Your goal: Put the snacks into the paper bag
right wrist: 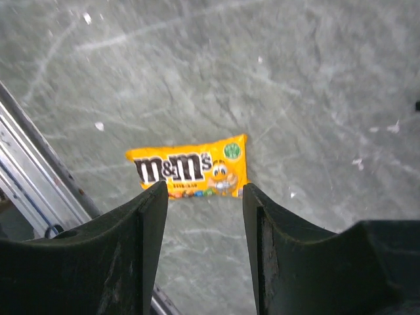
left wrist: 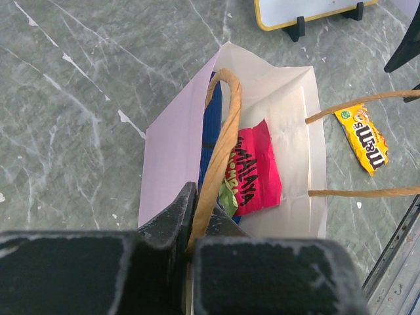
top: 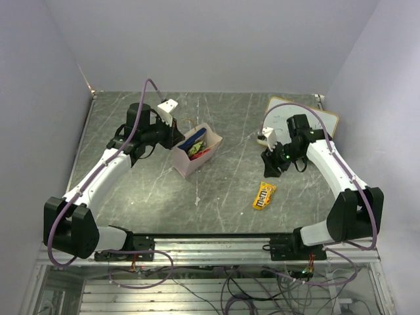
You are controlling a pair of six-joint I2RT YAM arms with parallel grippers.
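The paper bag (top: 186,165) stands left of the table's middle with its mouth open. Inside it lie a red packet (left wrist: 256,167), a green packet (left wrist: 228,197) and a blue one (top: 191,140). My left gripper is shut on the bag's twisted paper handle (left wrist: 225,134), at the bag's left side. A yellow M&M's packet (top: 264,195) lies flat on the table at the front right. Over it, a little towards the back, my right gripper stands open. Nothing is between its fingers, and the packet (right wrist: 190,168) shows beyond the tips.
A small whiteboard (top: 321,119) with a yellow frame stands at the back right, partly behind the right arm. A metal rail (top: 230,244) runs along the table's front edge. Bare table lies between the bag and the M&M's packet.
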